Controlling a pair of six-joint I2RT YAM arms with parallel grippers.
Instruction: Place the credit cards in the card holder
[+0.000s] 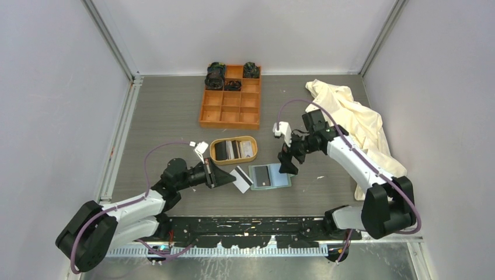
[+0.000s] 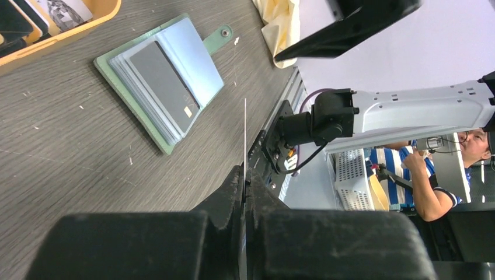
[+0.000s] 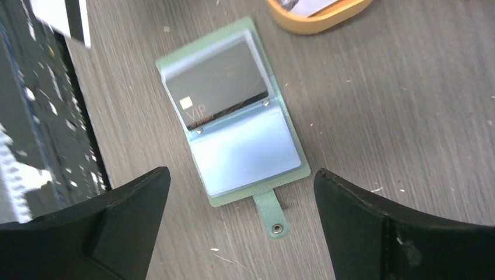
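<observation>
A white card with a dark stripe [image 1: 241,179] is pinched in my left gripper [image 1: 234,178], which is shut on it. In the left wrist view that card [image 2: 245,134] is seen edge-on as a thin line rising from the fingertips. The green card holder [image 1: 270,176] lies unfolded on the table just right of the card. A grey VIP card [image 3: 219,84] sits in a clear pocket on one half of the holder; the other half shows a clear, bluish pocket [image 3: 248,151]. My right gripper is open above the holder's strap side, nothing between its fingers.
A tan tray [image 1: 255,142] holding several cards stands behind the holder. Farther back is an orange compartment box [image 1: 230,124] with dark items. Cream cloth [image 1: 365,125] lies at the right. The table's front area is clear.
</observation>
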